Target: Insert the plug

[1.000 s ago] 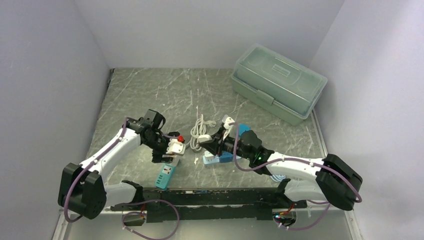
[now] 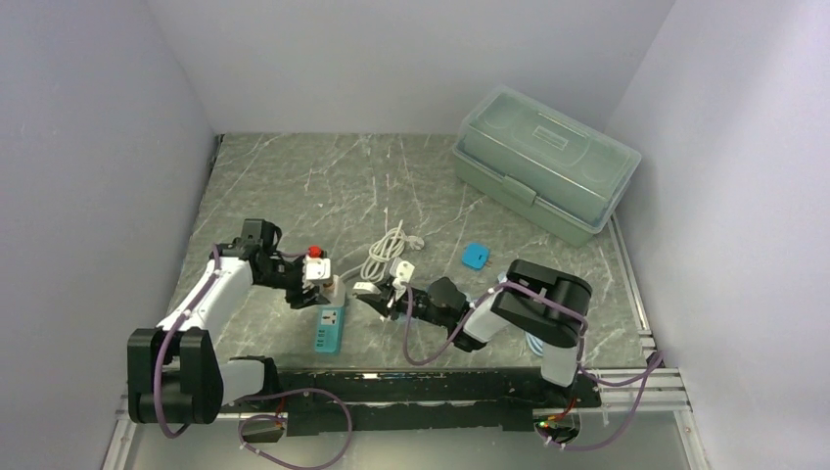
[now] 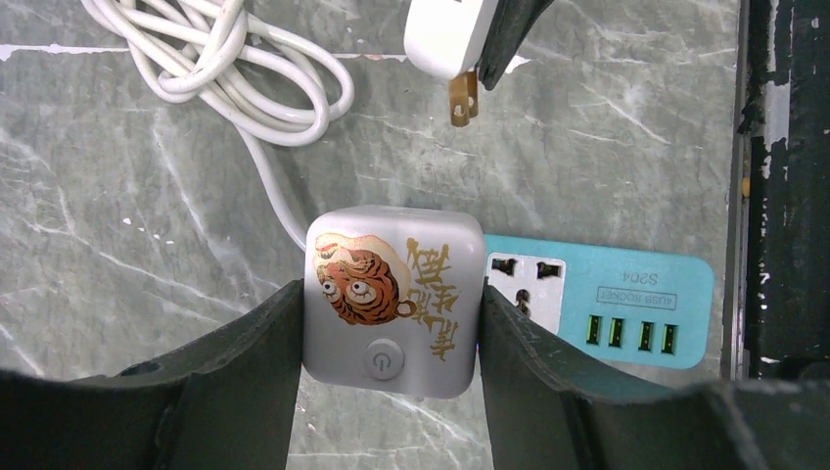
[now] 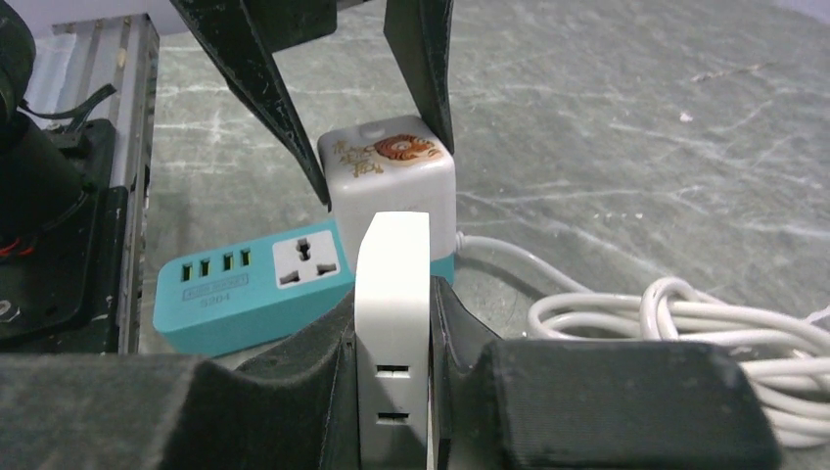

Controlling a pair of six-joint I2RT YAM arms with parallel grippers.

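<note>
A teal power strip [image 2: 328, 335] with a white tiger-printed end block [image 3: 391, 294] lies left of centre. My left gripper is over that block, fingers either side; whether they grip it is unclear in the top and right wrist views. My right gripper is shut on a white plug, held a short way right of the strip; in the left wrist view its prongs [image 3: 463, 96] point down, apart from the sockets [image 3: 524, 289].
A coiled white cable [image 2: 384, 255] lies behind the strip. A blue adapter [image 2: 476, 256] and a pale green box [image 2: 543, 162] are at the right. The back left of the table is clear.
The left gripper has moved left, and the strip has turned slightly and shifted. The right gripper has moved left with the plug, toward the strip.
</note>
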